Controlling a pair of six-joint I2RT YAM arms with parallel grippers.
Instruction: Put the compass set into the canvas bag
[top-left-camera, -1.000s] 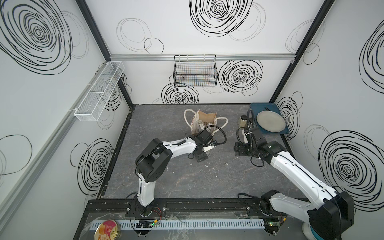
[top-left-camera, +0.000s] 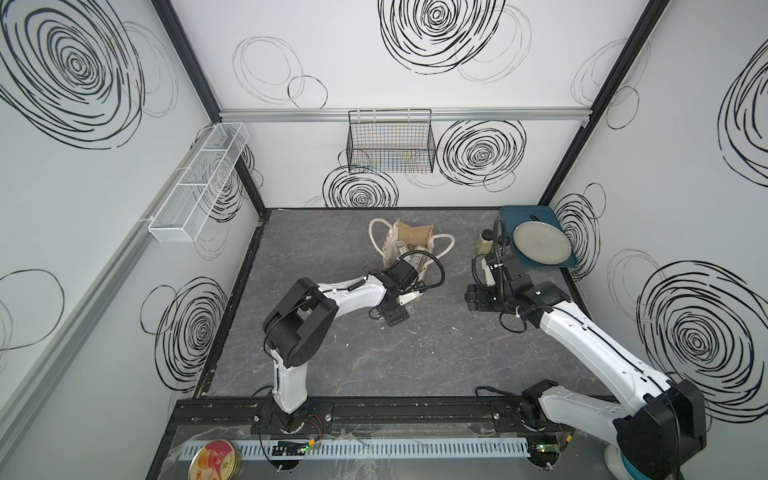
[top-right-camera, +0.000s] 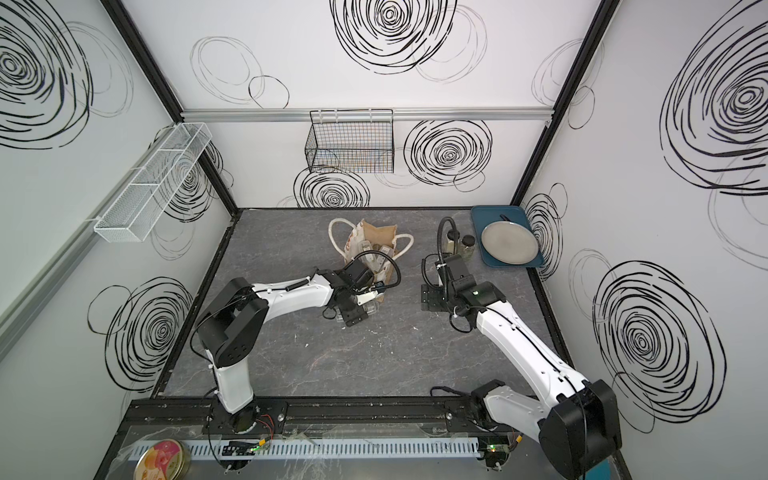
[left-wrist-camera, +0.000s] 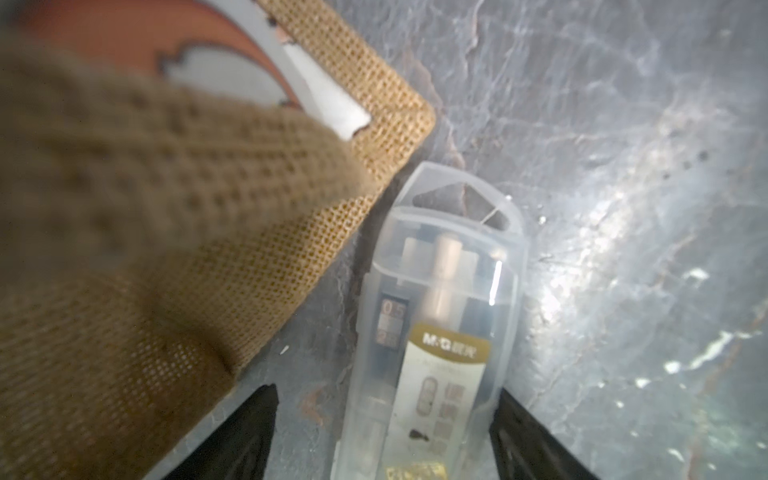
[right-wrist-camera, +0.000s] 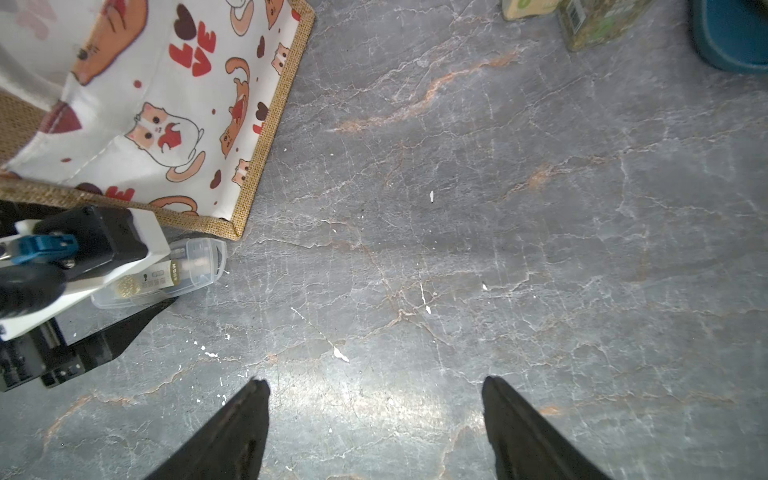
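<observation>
The compass set (left-wrist-camera: 432, 344), a clear plastic case with a gold and white M&G label, lies on the table against the foot of the canvas bag (left-wrist-camera: 320, 232). My left gripper stands open above it, and the case shows between its fingers. The right finger (left-wrist-camera: 536, 444) appears close to the case's side; whether it touches cannot be told. In the right wrist view, the compass set (right-wrist-camera: 184, 272) sticks out from under the left gripper. My right gripper is open over bare table, with nothing between its fingers.
Inside the upright open bag (top-left-camera: 416, 233) lie several pale, clear-looking items. Its rope handles (top-left-camera: 442, 246) stand out at both sides. Jars (top-right-camera: 468, 244) and a blue tray (top-right-camera: 488, 217) with a grey plate are at the back right. The table's front is clear.
The left gripper shifted slightly leftward. The right arm has barely moved. The bag stands in the same place.
</observation>
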